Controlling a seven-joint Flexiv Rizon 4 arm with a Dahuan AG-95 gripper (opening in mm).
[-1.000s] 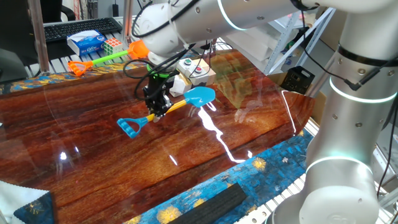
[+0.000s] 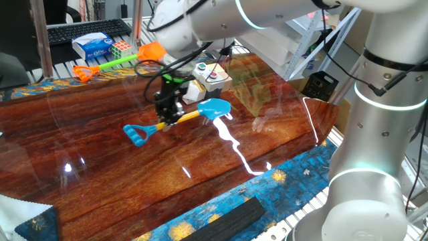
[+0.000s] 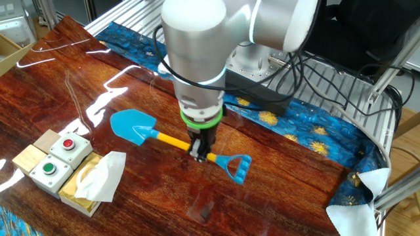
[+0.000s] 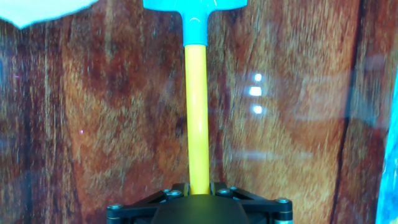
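Note:
A toy shovel with a blue blade (image 2: 215, 108), a yellow shaft (image 3: 173, 141) and a blue D-shaped handle (image 3: 235, 168) extends across the middle of the table. My black gripper (image 2: 168, 122) points down over the shaft, nearer the handle than the blade. In the wrist view the yellow shaft (image 4: 197, 118) runs straight up from between the fingers, which sit close against both its sides; my gripper is shut on it. The blade's far part is cut off at the top there. Whether the shovel touches the table or hangs just above it, I cannot tell.
Button boxes with a red button (image 3: 68, 144) and a green button (image 3: 48, 168) stand beyond the blade, beside a tissue box (image 3: 98, 180). An orange-and-green shovel (image 2: 119, 62), a puzzle cube (image 2: 121, 49) and a keyboard (image 2: 90, 30) lie at the far edge. The near tabletop is clear.
Over the last second the gripper has shifted slightly left in exterior view 1. The shovel's handle has moved a little left and up with it.

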